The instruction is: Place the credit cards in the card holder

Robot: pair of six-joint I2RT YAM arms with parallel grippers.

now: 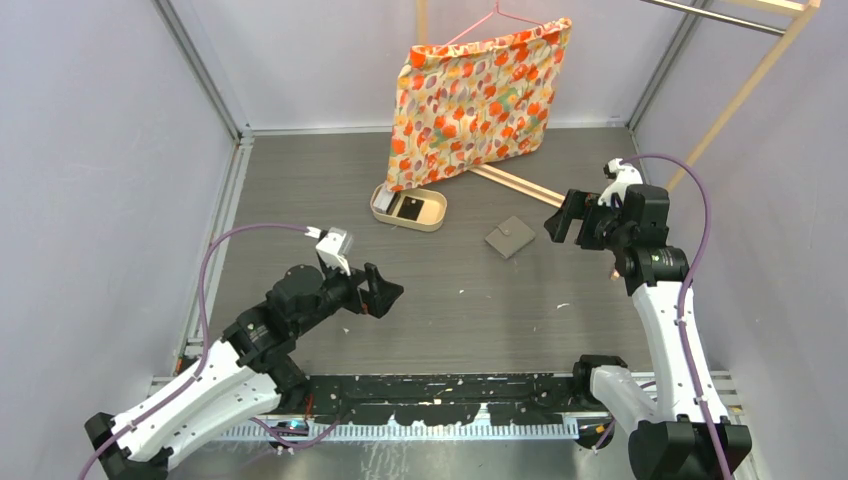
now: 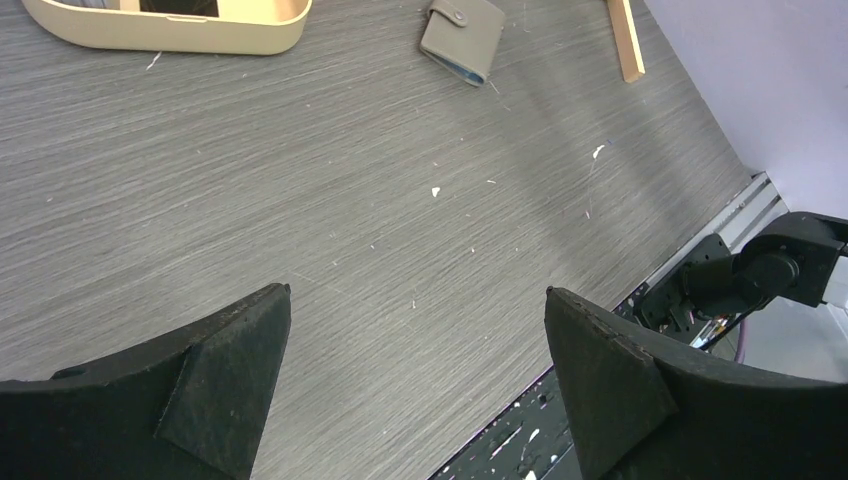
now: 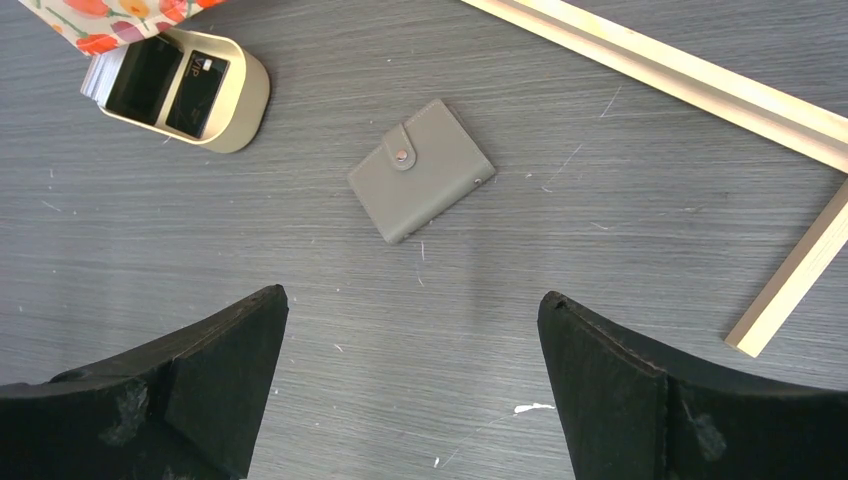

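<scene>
The grey card holder [image 1: 510,237] lies flat on the table, its snap tab [image 3: 402,150] facing up and fastened as far as I can see. Left of it is a cream tray [image 1: 432,217]. Inside the tray, a black card [image 3: 197,93] with "VIP" lettering rests beside a larger dark item [image 3: 145,78] and whitish cards or papers [image 3: 100,80] at the end. My left gripper [image 1: 384,291] hovers open and empty, nearer the front than the tray. To the right of the card holder, my right gripper [image 1: 563,227] is open too, nothing between its fingers.
Patterned orange cloth [image 1: 480,105] on a pink hanger hangs over the tray's back edge. Wooden bars [image 1: 520,184] lie on the table behind the card holder and run toward the right arm. The table's middle and front [image 1: 470,320] are clear apart from small white scraps.
</scene>
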